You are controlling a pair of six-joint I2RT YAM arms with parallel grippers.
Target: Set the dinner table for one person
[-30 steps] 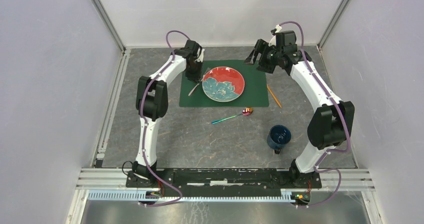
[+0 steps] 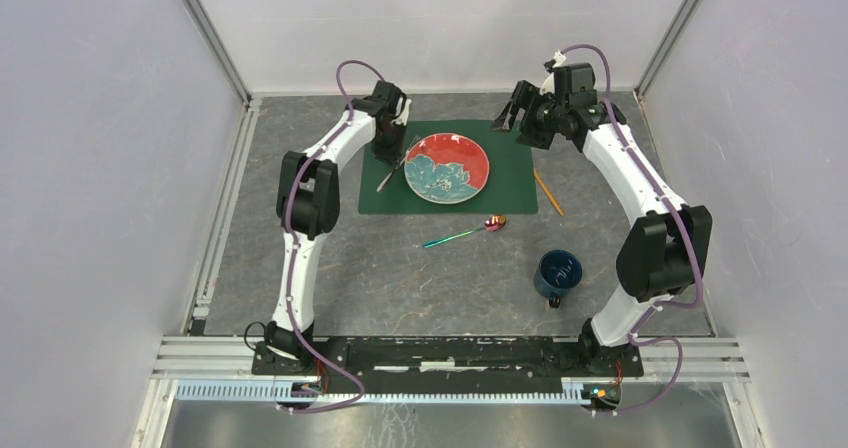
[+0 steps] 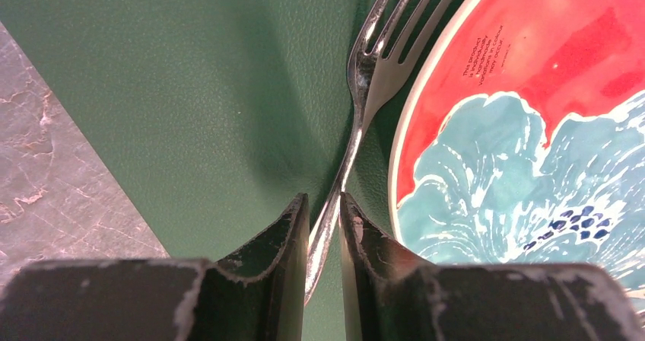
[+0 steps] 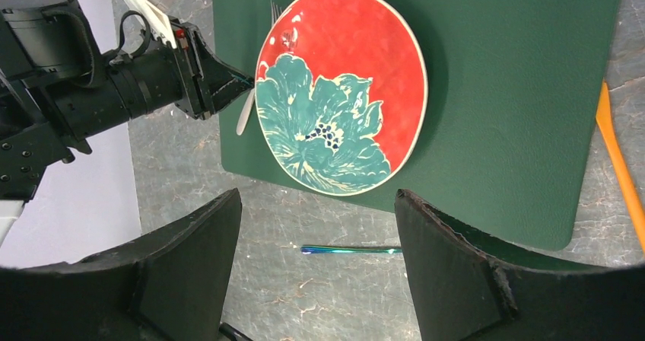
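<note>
A silver fork [image 3: 357, 128] lies slanted on the green placemat [image 2: 515, 193], just left of the red and teal plate [image 2: 447, 168]. Over its handle stands my left gripper, part open, with the handle showing between the fingertips and a gap still visible. Whether the fingers touch the fork I cannot tell. My right gripper hangs wide open and empty above the far right of the mat. In front of the mat lies a spoon [image 2: 453, 236] with a shiny coloured handle. An orange utensil [image 2: 548, 192], its head hidden in the top view, lies along the mat's right edge.
A dark blue mug [image 2: 557, 273] stands at the front right, its handle toward the robot base. Grey table [image 2: 380, 278] lies bare at the front left. White walls close off the sides and back.
Little differs: both arms have shifted only slightly. Fork, plate, spoon, orange utensil and mug appear unmoved.
</note>
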